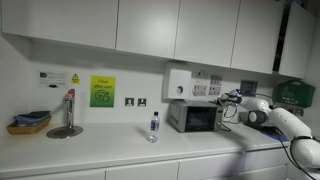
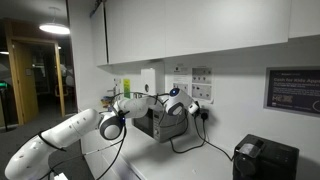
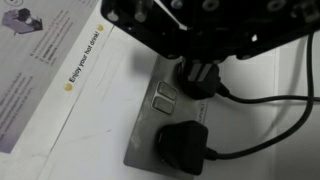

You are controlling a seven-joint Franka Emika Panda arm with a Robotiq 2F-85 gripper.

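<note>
My gripper is shut, its dark fingers coming in from the top of the wrist view. Nothing shows between them. They overlap the upper black plug, partly hiding it; whether they touch it I cannot tell. The metal socket plate on the wall carries two switches and a lower black plug. Both plugs trail black cables. In exterior view 2, the gripper reaches to the wall by the sockets, above the counter.
A microwave stands near the arm, with a water bottle left of it. Farther left are a tap and trays. A black coffee machine sits right of the cables. The counter's middle holds the water bottle.
</note>
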